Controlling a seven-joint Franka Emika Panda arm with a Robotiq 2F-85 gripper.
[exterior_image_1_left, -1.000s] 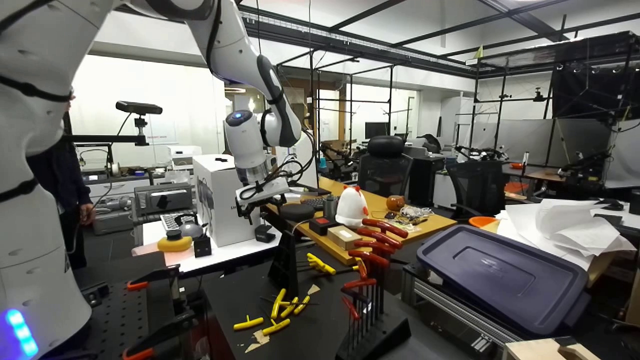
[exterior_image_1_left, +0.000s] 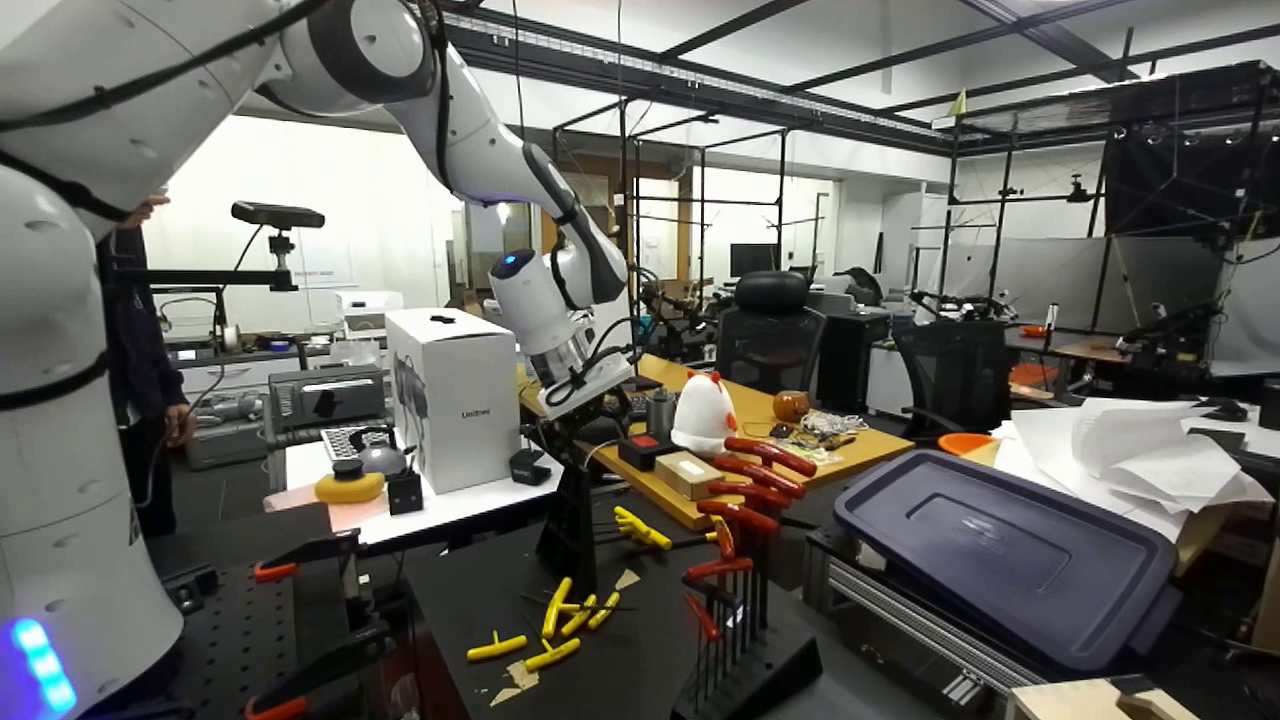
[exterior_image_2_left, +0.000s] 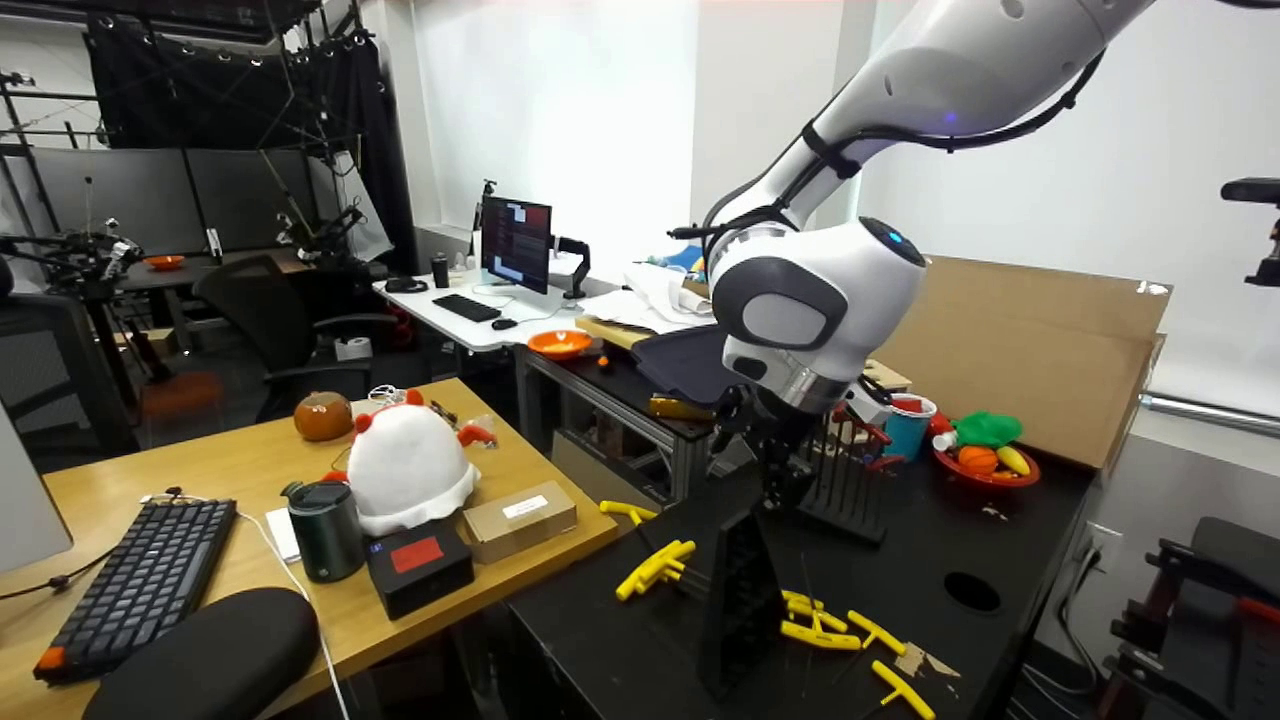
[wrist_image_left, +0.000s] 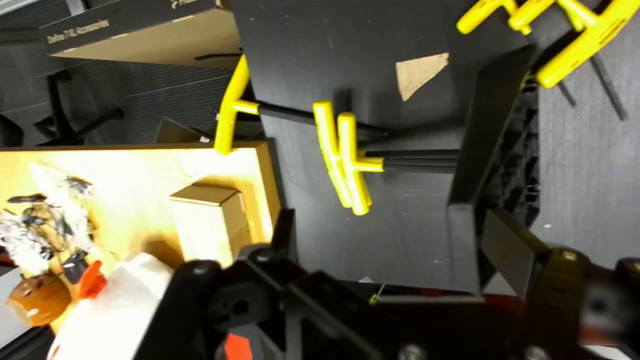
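Note:
My gripper is open, its fingers wide apart with nothing held between them. In exterior view 1 the tilted hand hangs above the black stand (exterior_image_1_left: 570, 528) on the dark table. Yellow T-handle keys (wrist_image_left: 351, 162) lie in the wrist view with dark shafts running toward the stand; more yellow keys (wrist_image_left: 591, 42) are at upper right. Another yellow key (wrist_image_left: 234, 108) reaches over the table edge. Several yellow keys (exterior_image_2_left: 819, 624) lie around the stand in exterior view 2. Red T-handle keys (exterior_image_1_left: 744, 510) stand upright in a second black rack (exterior_image_1_left: 756, 672).
A wooden desk (exterior_image_1_left: 864, 450) adjoins the table, bearing a small cardboard box (exterior_image_1_left: 686, 474) and a white plush toy (exterior_image_1_left: 704, 414). A red bowl of toy food (exterior_image_2_left: 984, 468) and a blue cup (exterior_image_2_left: 908, 426) are behind the rack. Cardboard scraps (exterior_image_1_left: 522, 674) lie on the table.
In exterior view 1 the hand has moved right, toward the stand and desk, and has tilted over. The keys and racks look unmoved.

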